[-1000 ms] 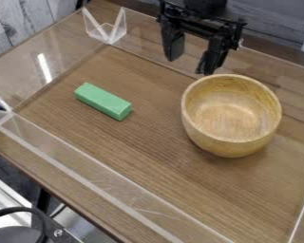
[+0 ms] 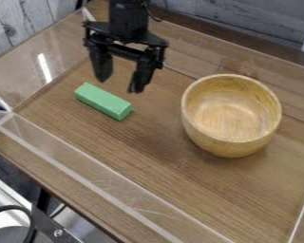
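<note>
My black gripper (image 2: 124, 66) hangs over the wooden table at the upper middle left, its fingers open and pointing down. Below it a green block (image 2: 103, 102) lies flat on the table, apart from the fingers. To the right sits a large light wooden bowl (image 2: 231, 114), empty.
The bare table (image 2: 155, 190) has free room at the front and upper right. A dark cable (image 2: 28, 224) runs at the lower left edge. The arm hides part of the back of the table.
The arm and gripper have moved left from above the bowl to above the green block. The block and bowl look unmoved.
</note>
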